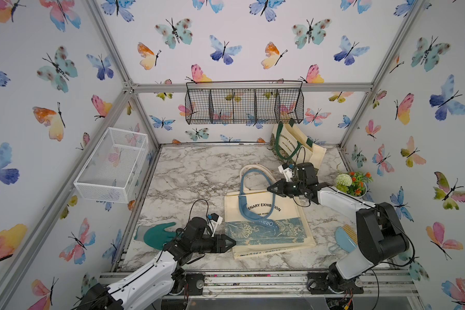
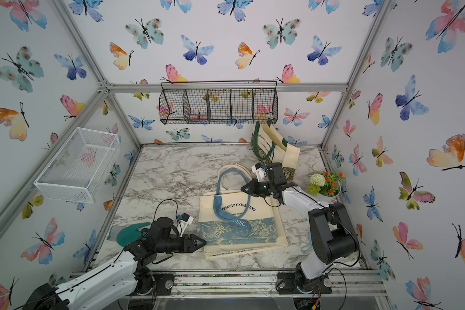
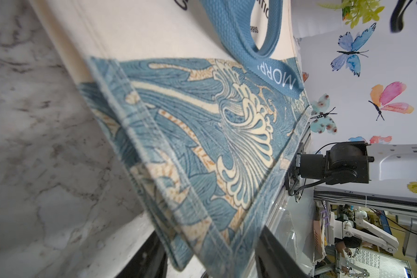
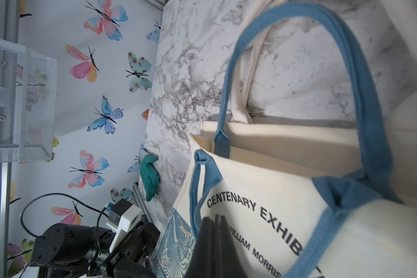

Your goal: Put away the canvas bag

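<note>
A flat canvas bag with blue handles and a patterned blue band lies on the marble table, mouth toward the back. My left gripper is at its front-left; in the left wrist view the bag's corner lies between the open fingers, and I cannot tell if they touch it. My right gripper is shut over the printed upper part near the handles, nothing visible between its fingers. A second, green-handled bag stands at the back right.
Black wire basket on the back wall, white mesh basket on the left. A teal mitt lies front left, a flower pot and a brush at the right. The back-left table is clear.
</note>
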